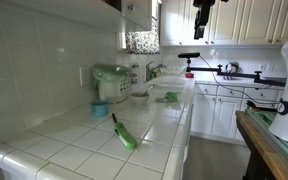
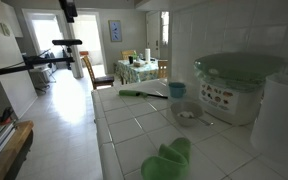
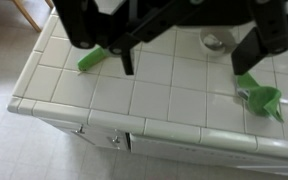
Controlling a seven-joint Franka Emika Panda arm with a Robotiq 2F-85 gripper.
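Observation:
My gripper (image 1: 199, 36) hangs high above the counter's front side in exterior view 1, apart from everything. In the wrist view the gripper stands open, its two dark fingers wide apart with tiles and part of the small bowl between them. A green-handled utensil (image 1: 125, 134) with a dark end, looking like a knife, lies on the white tiled counter (image 1: 76, 150). Its green handle (image 3: 92, 60) shows left of the fingers. A crumpled-looking green item (image 2: 166, 163) rests on the tiles, right of the fingers in the wrist view; what it is I cannot tell.
A small bowl (image 2: 187, 113), a blue cup (image 2: 176, 89) and a white basket with a green rim (image 2: 230, 97) stand toward the wall. Tiles between the utensil and the green item are clear. A wooden table edge (image 1: 262, 143) lies across the aisle.

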